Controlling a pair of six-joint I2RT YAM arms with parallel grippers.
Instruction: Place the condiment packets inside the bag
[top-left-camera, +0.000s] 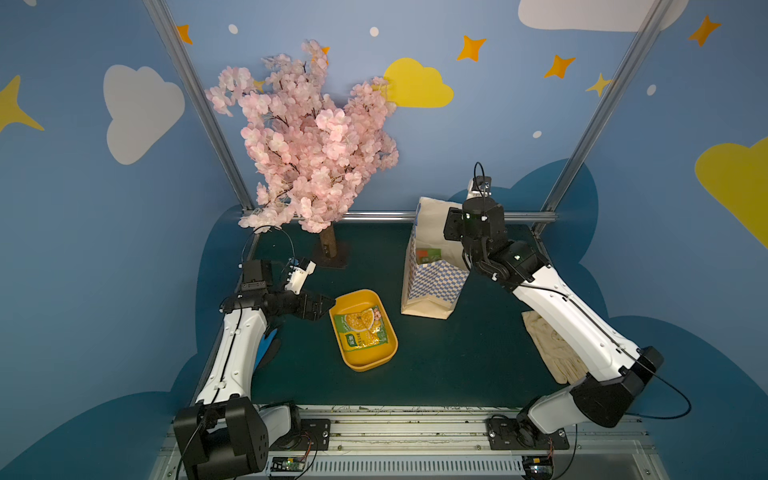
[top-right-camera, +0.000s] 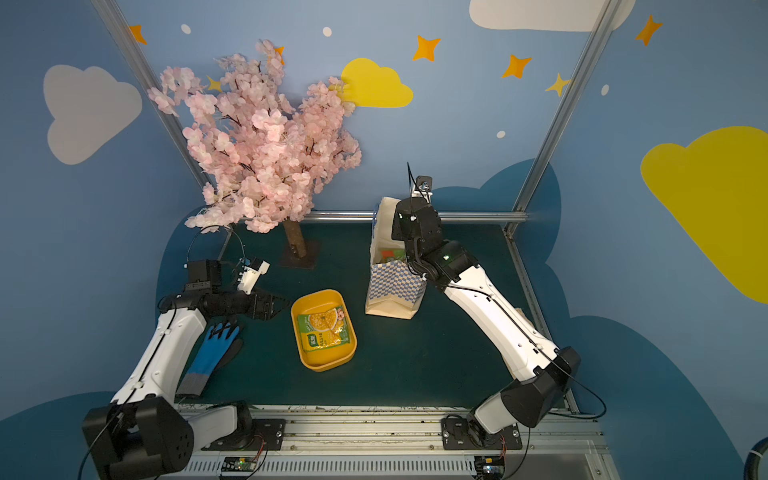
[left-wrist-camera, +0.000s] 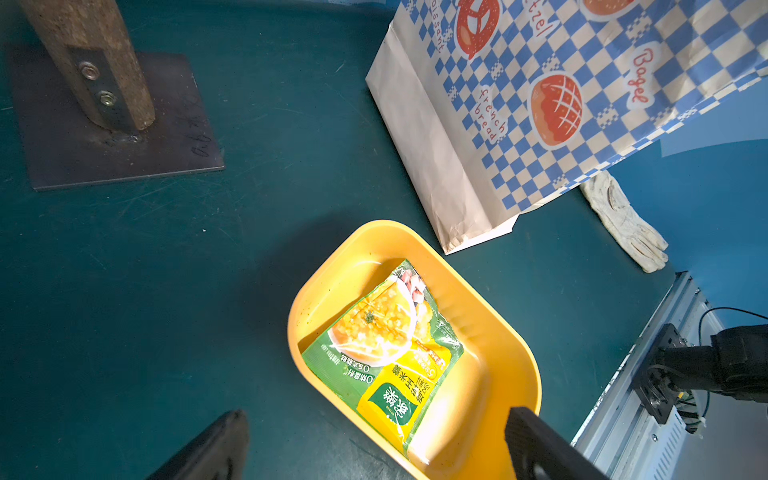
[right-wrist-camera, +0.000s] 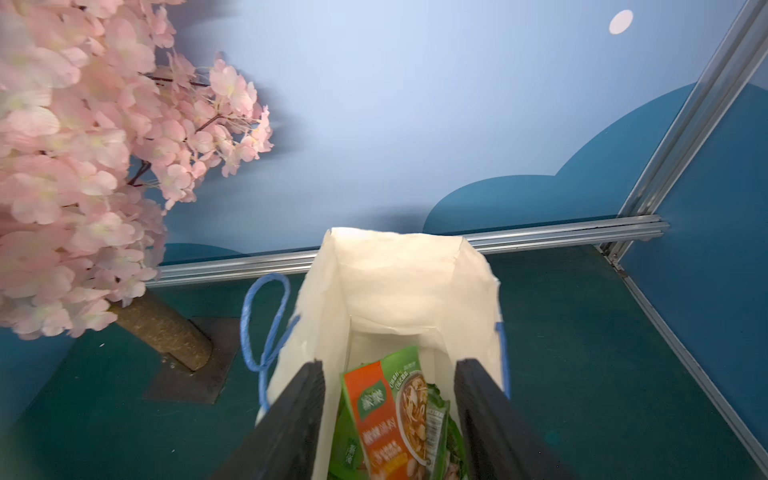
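Observation:
A paper bag with blue checks stands open at centre back. Inside it lie an orange-and-green packet and other green packets beneath. My right gripper is over the bag's opening, its fingers apart, with those packets seen below between them. A yellow tray in front holds a green-and-yellow packet. My left gripper hangs open at the tray's left side, nothing in it.
A blossom tree on a metal plate stands back left. A blue glove lies front left, a beige glove at right. Clear table surrounds the bag's right.

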